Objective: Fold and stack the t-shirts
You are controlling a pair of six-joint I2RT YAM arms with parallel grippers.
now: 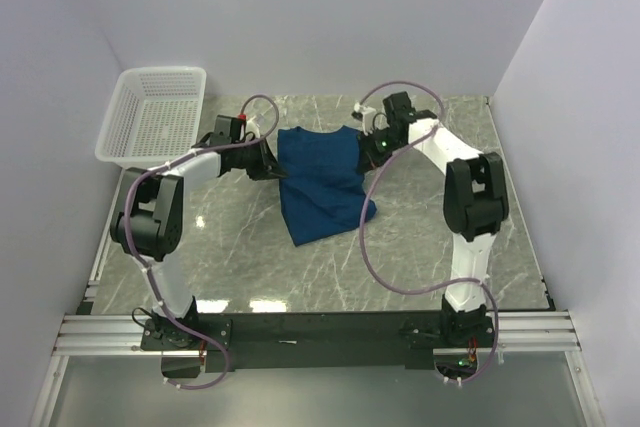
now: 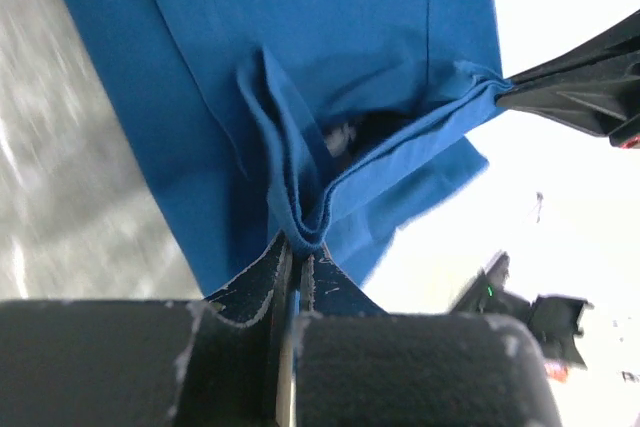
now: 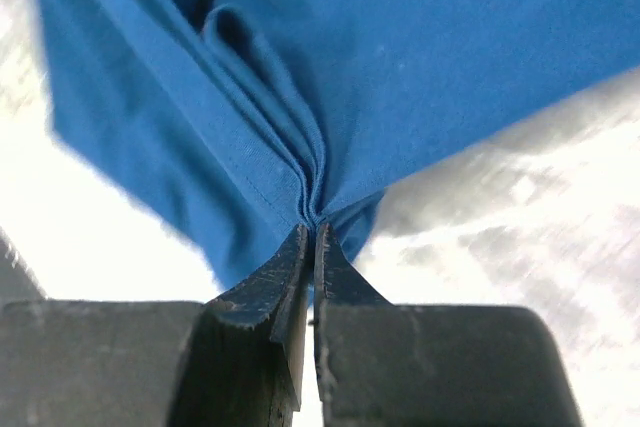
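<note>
A dark blue t shirt (image 1: 322, 157) lies in the middle of the table, its front part drawn up into a slack fold between the two arms. At its left edge, my left gripper (image 1: 279, 174) is shut on the cloth; a pinched ridge of blue fabric (image 2: 300, 212) runs into the fingertips in the left wrist view. On the opposite edge my right gripper (image 1: 366, 167) is shut on the shirt too. Gathered pleats (image 3: 305, 182) converge between its fingers in the right wrist view. The shirt's lower edge rests skewed on the table.
An empty white basket (image 1: 125, 157) stands at the back left. Grey marble table top (image 1: 430, 237) is clear to the right and in front of the shirt. Purple cables loop over both arms, one hanging near the shirt's right edge.
</note>
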